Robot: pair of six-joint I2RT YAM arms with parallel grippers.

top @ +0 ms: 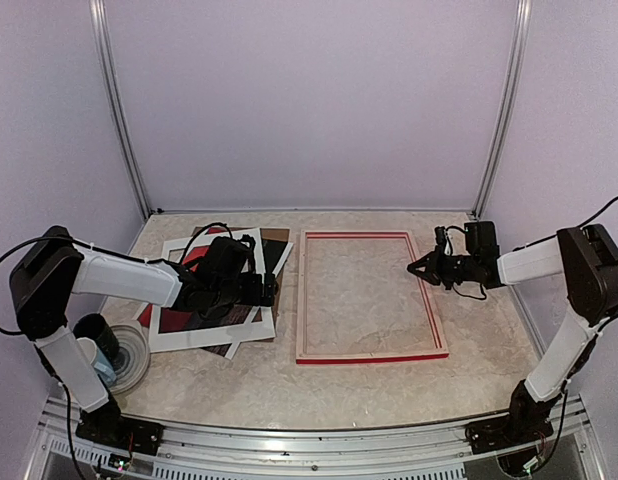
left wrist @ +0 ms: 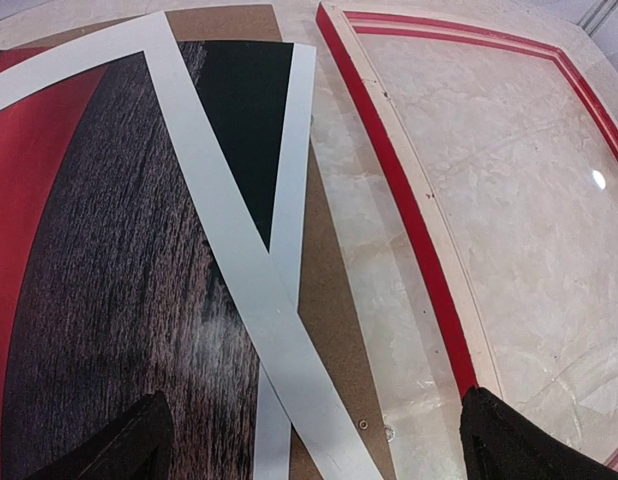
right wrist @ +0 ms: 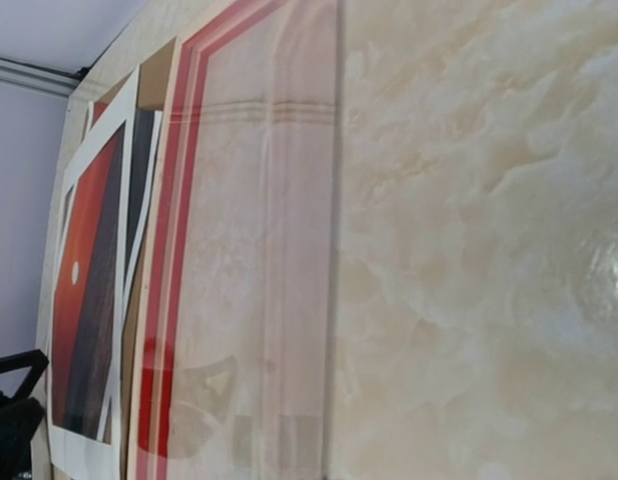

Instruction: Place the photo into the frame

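Observation:
The frame (top: pixel 372 358), pale with red edges and a bare middle, lies flat at the centre of the table. To its left is a loose pile with a white-bordered photo (top: pixel 204 340) in red and dark tones, angled on top of other sheets. Over the pile's right side, my left gripper (top: pixel 261 280) is open. In the left wrist view its fingers (left wrist: pixel 514 440) stand wide apart above a white border (left wrist: pixel 279 340), with nothing between them. My right gripper (top: pixel 421 269) is shut at the frame's right side; it holds a clear sheet by its edge.
Brown board (left wrist: pixel 339 330) shows under the sheets. A dark cup (top: pixel 96 336) and stacked plates (top: pixel 135 358) stand at the front left. Bare table (top: pixel 389 395) lies in front of the frame. Walls close off the back and sides.

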